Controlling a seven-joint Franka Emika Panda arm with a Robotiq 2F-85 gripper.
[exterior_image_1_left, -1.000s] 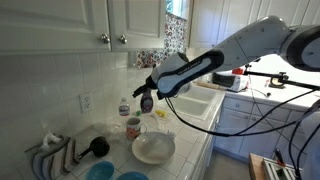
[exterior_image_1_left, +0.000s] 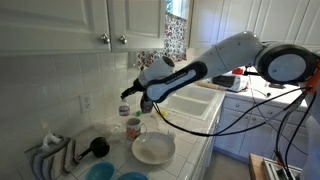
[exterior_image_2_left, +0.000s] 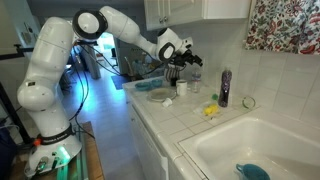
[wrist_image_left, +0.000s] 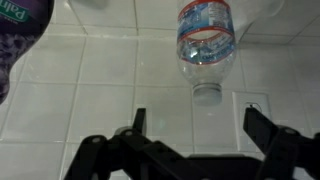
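My gripper is open, with nothing between its fingers. In the wrist view a clear water bottle (wrist_image_left: 206, 45) with a red and blue label shows beyond the fingers, cap pointing down the picture. A dark purple bottle (wrist_image_left: 20, 40) is cut off at the left edge. Exterior view 1 has my gripper (exterior_image_1_left: 140, 84) above the counter near the wall, higher than the clear bottle (exterior_image_1_left: 124, 108) and the dark bottle (exterior_image_1_left: 147, 104). Both bottles stand upright in exterior view 2, the clear one (exterior_image_2_left: 197, 82) left of the purple one (exterior_image_2_left: 224, 88).
A mug (exterior_image_1_left: 133, 128) and a white bowl (exterior_image_1_left: 153, 149) sit close by on the counter. Blue dishes (exterior_image_1_left: 101, 172), a small black saucepan (exterior_image_1_left: 97, 149) and a rack (exterior_image_1_left: 48, 157) lie further left. Upper cabinets (exterior_image_1_left: 137, 22) hang near the arm. The sink (exterior_image_2_left: 262, 147) is to the right of the bottles.
In exterior view 1 my gripper has shifted left, toward the wall and the clear bottle. The bottles, mug and bowl appear unmoved.
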